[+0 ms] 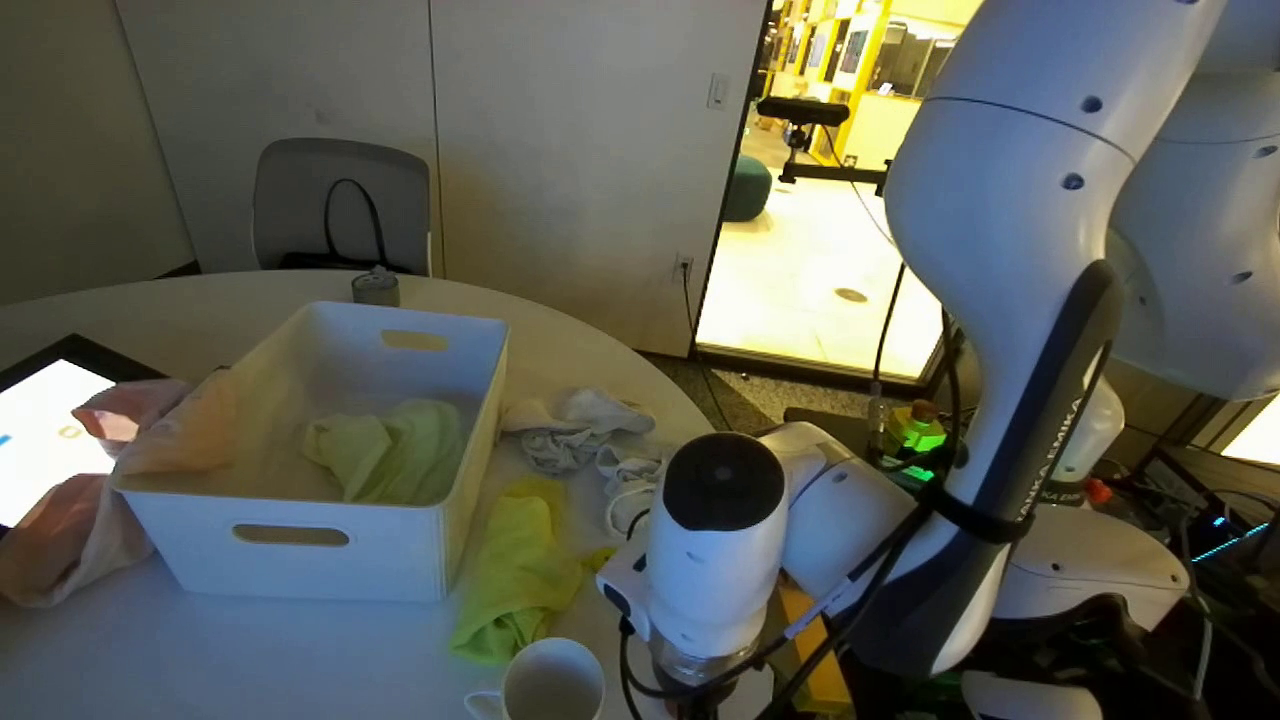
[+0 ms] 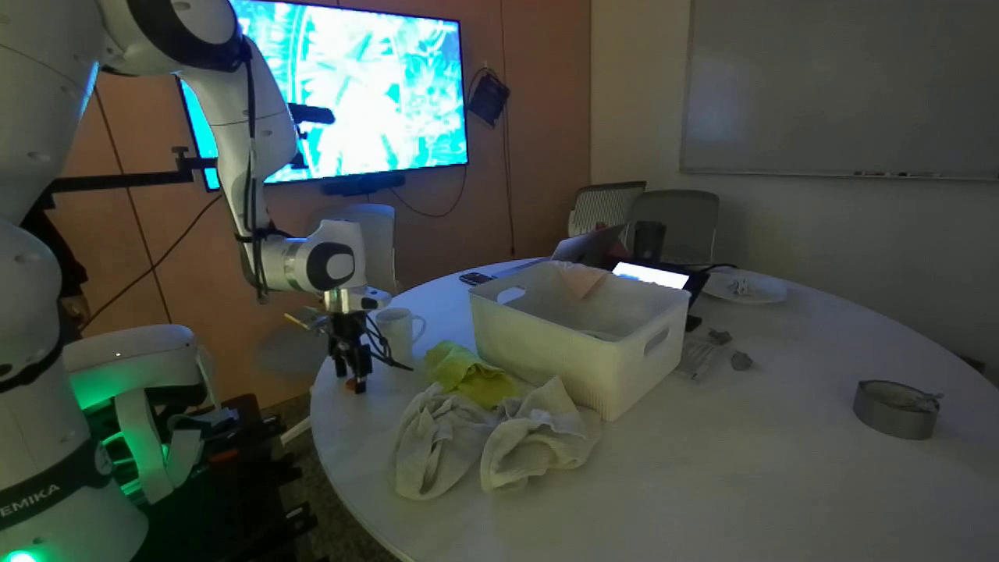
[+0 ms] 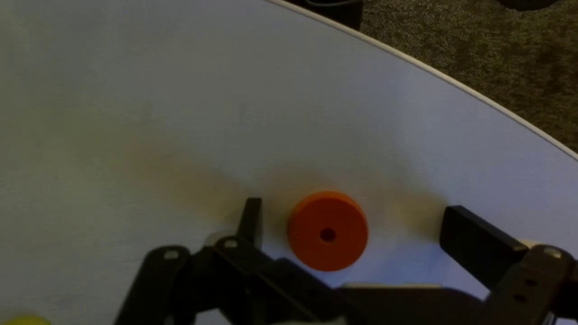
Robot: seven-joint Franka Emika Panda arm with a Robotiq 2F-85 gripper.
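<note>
Between the fingers of my open gripper lies a round orange piece [image 3: 328,233] with a small dark hole in its middle. There is a gap on either side of it, so neither finger touches it in the wrist view. From the second exterior view, the gripper [image 2: 351,379] points straight down close to the tabletop, near the table's edge, and a bit of the orange piece [image 2: 352,384] shows by its fingertips. The first exterior view hides the fingertips below the lower frame edge and behind the arm.
Close to the gripper stands a white mug [image 2: 397,332]. A yellow-green cloth [image 2: 468,373] and pale cloths [image 2: 496,435] lie beside the white bin [image 1: 300,564], which holds a light green cloth [image 1: 396,450]. A grey tape roll [image 2: 896,409] sits far off. The table edge [image 3: 428,67] runs nearby.
</note>
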